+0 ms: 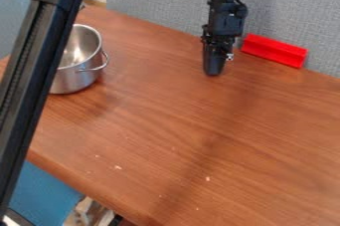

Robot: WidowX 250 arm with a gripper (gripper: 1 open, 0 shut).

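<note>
My black gripper points down at the back of the wooden table, just left of a red block-like bar that lies along the grey back wall. The gripper appears shut, with nothing visible between its fingers. A steel pot with handles stands at the left of the table, partly hidden behind the black arm strut.
The wooden table is clear across the middle, front and right. A grey padded wall bounds the back. The table's left front edge drops to a blue surface.
</note>
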